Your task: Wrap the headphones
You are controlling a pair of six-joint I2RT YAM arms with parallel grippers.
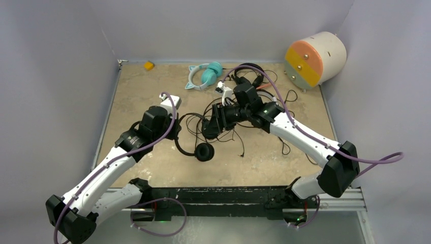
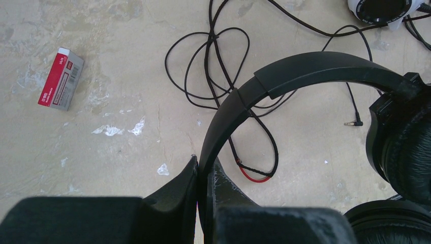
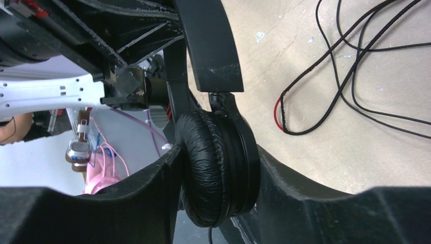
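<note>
The black headphones are held above the table, with the headband (image 2: 305,71) curving to two padded ear cups. My left gripper is shut on the headband at the left of the loop. One ear cup (image 3: 218,168) sits between the fingers of my right gripper, a finger on each side; how firmly they press cannot be told. The other cup (image 1: 204,151) hangs nearer the table's front edge, clear of both grippers. Below them, a black cable (image 2: 274,152) with a red bit lies in loose loops.
Light-blue headphones (image 1: 208,75) and another black pair (image 1: 249,68) lie at the back. A drum-shaped box (image 1: 317,58) stands back right, and a small orange block (image 1: 148,65) back left. Loose cables run under the right arm. The front of the table is clear.
</note>
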